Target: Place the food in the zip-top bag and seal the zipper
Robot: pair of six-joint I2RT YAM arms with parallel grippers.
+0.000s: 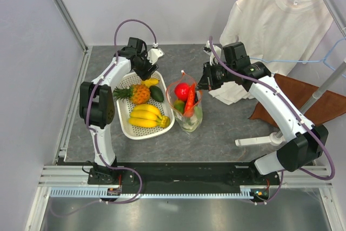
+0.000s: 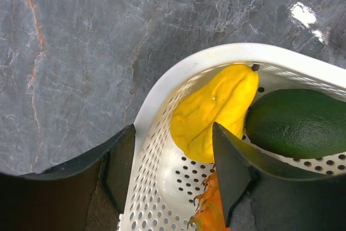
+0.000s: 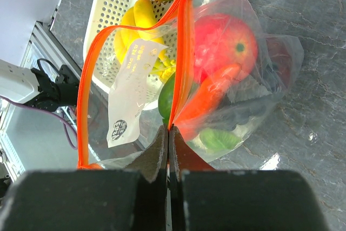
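Note:
My left gripper is part open above the white basket's upper end, its fingers either side of the rim and beside a yellow pepper-like food [image 2: 211, 109]. The avocado [image 2: 294, 123], pineapple [image 1: 139, 94] and bananas [image 1: 145, 116] are also in the basket [image 1: 124, 128]. The zip top bag [image 1: 194, 117] stands open, holding a red round food [image 1: 181, 90], an orange-red long food [image 1: 190, 100] and green food [image 3: 216, 139]. My right gripper is shut at the bag's rim; what is between its fingertips is too small to tell.
A white shirt [image 1: 270, 14] on a hanger and a brown cloth [image 1: 324, 106] occupy the right side, with a metal rack. Bare grey table shows behind the basket and at the front right of the bag.

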